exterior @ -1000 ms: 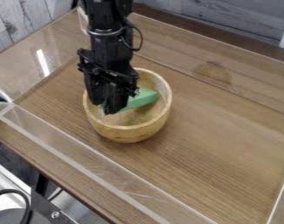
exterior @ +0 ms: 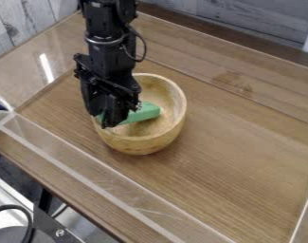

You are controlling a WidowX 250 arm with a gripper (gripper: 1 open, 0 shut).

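Observation:
A black robot arm reaches down from the top left, its gripper [exterior: 113,112] low inside the left part of a light wooden bowl [exterior: 169,133]. A green object [exterior: 143,115] lies in the bowl at the gripper's fingertips, partly hidden by them; the gripper looks shut on it, though the contact is partly hidden.
The wooden tabletop [exterior: 232,171] is clear to the right and in front of the bowl. Black cables lie at the lower left, and a pale panel stands at the top left corner.
The gripper has moved a little left, toward the bowl's left rim, and the green object has shifted slightly left with it.

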